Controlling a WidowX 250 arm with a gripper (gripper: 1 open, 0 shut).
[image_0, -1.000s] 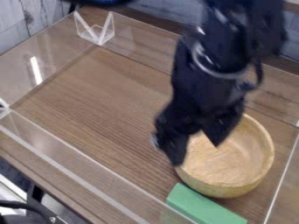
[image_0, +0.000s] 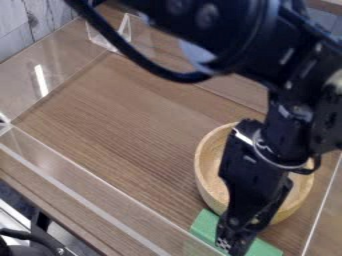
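Note:
The dark gripper (image_0: 241, 225) is lowered at the bottom right, its fingers open just over a green rectangular block (image_0: 210, 227) at the near edge. A round wooden bowl (image_0: 213, 170) sits behind the fingers, largely covered by the arm. The fingers overlap the block in view; whether they touch it cannot be told.
The wooden table (image_0: 114, 130) is mostly clear across the left and middle. Clear walls or edges run along the left and right. A small transparent object (image_0: 107, 30) stands at the back left.
The gripper has moved down and toward the viewer, from over the bowl's area to over the green block, covering more of it.

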